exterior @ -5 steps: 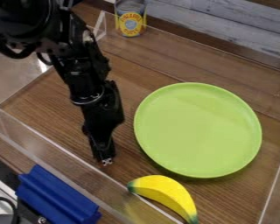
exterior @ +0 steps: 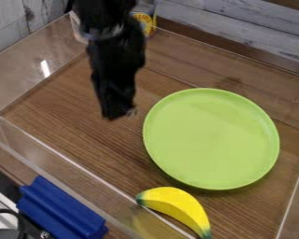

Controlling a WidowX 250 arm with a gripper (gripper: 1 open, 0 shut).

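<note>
The black gripper (exterior: 117,107) hangs blurred in the upper middle, above the wooden tray floor and left of the green plate (exterior: 211,136); whether its fingers are open or shut is unclear in the blur, and no object shows in them. A yellow toy banana (exterior: 175,203) with green tips lies below the plate near the front of the tray.
A can (exterior: 145,14) stands at the back, partly behind the arm. A blue plastic object (exterior: 59,209) is outside the clear tray wall at the bottom left. The left middle of the tray floor (exterior: 64,126) is bare.
The gripper has risen from near the tray floor to higher in the view. The plate and banana have not moved.
</note>
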